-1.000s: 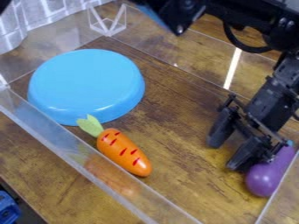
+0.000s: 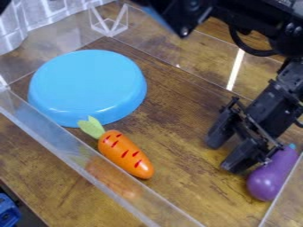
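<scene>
My black gripper (image 2: 222,146) is low on the right side of the wooden tray, its fingers pointing down-left just beside a purple eggplant-like object (image 2: 270,181) in the bottom right. Whether the fingers are open or shut is hard to tell. An orange toy carrot (image 2: 126,154) with a pale green top lies at the lower middle left. A blue round disc (image 2: 88,89) sits at the upper left.
Clear tray walls (image 2: 76,167) run along the left and back. The middle of the wooden floor (image 2: 172,102) is bare. A blue object (image 2: 6,214) shows outside the tray at the bottom left.
The gripper and arm have shifted very slightly. The carrot, disc and purple object look essentially unmoved.
</scene>
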